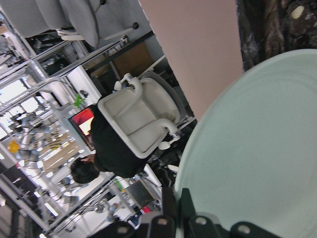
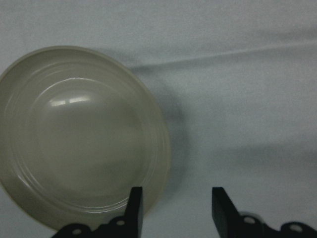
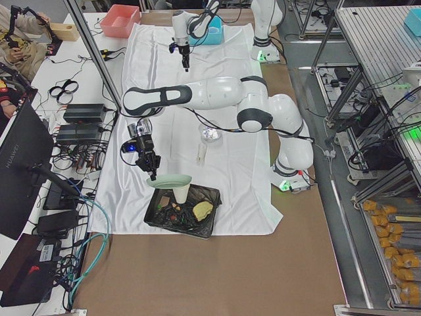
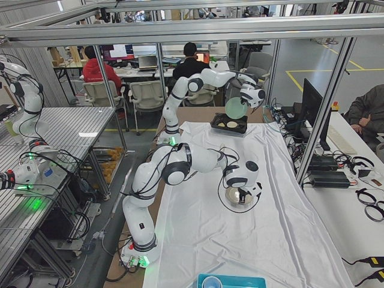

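My left gripper [image 3: 152, 168] is shut on the rim of a pale green plate [image 1: 252, 144], which hangs tilted over a black lined tray [image 3: 161, 214] holding a white cup [image 3: 181, 194], a yellowish piece [image 3: 203, 210] and small scraps. My right gripper stands open over the white cloth, just above the near edge of a beige dish [image 2: 79, 139], with nothing between its fingers.
A blue bin [image 4: 231, 279] with a cup stands at the other end of the cloth. A clear round object [image 3: 210, 133] lies mid-cloth. Monitors, cables and boxes line the side table.
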